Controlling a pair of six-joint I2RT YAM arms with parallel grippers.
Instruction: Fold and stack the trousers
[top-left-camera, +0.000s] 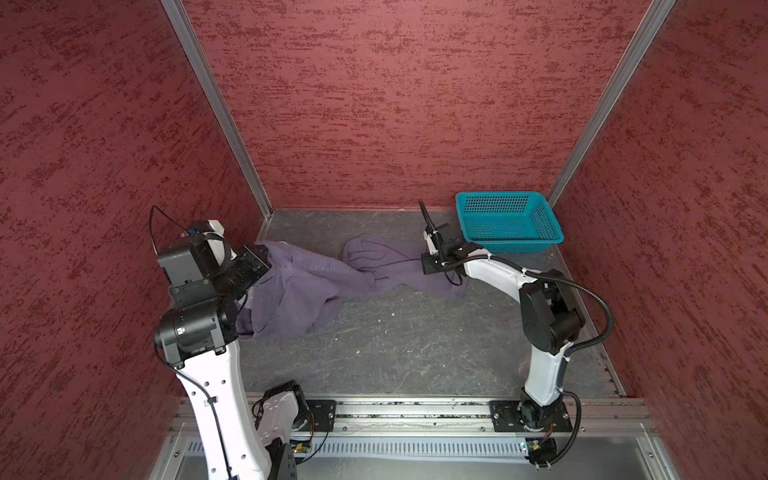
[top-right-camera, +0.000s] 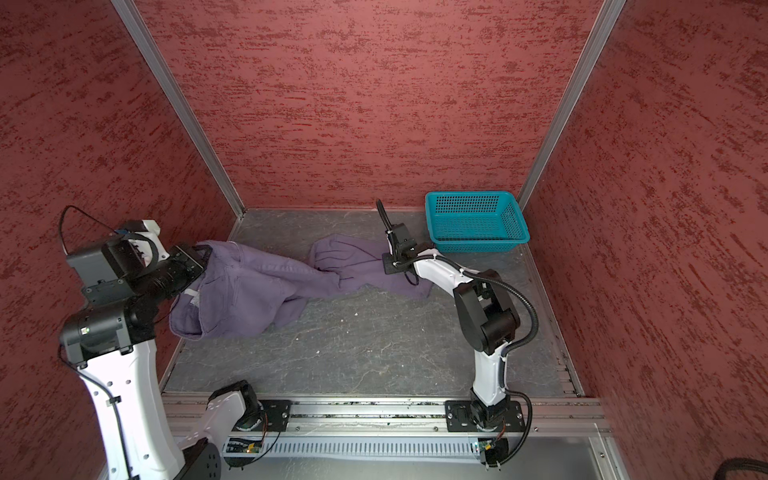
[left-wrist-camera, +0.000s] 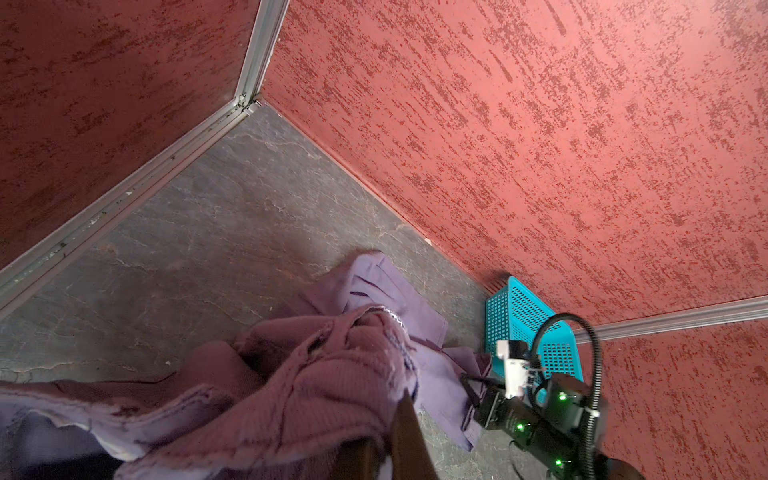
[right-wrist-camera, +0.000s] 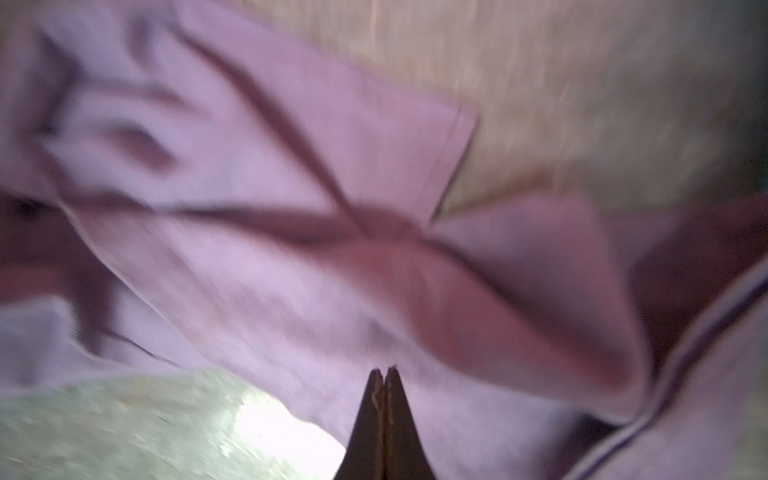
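Purple trousers (top-left-camera: 304, 288) lie rumpled across the floor, their left end raised at my left gripper (top-right-camera: 196, 256). In the left wrist view that gripper is shut at the bunched, seamed cloth (left-wrist-camera: 336, 376), gripping it. My right gripper is shut, hanging over the right part of the trousers (right-wrist-camera: 384, 160), with no cloth visible between its tips; the right wrist view is blurred.
A teal basket (top-left-camera: 508, 220) stands empty in the back right corner. Bare grey floor (top-left-camera: 400, 344) lies in front of the trousers. Red walls close in the back and sides.
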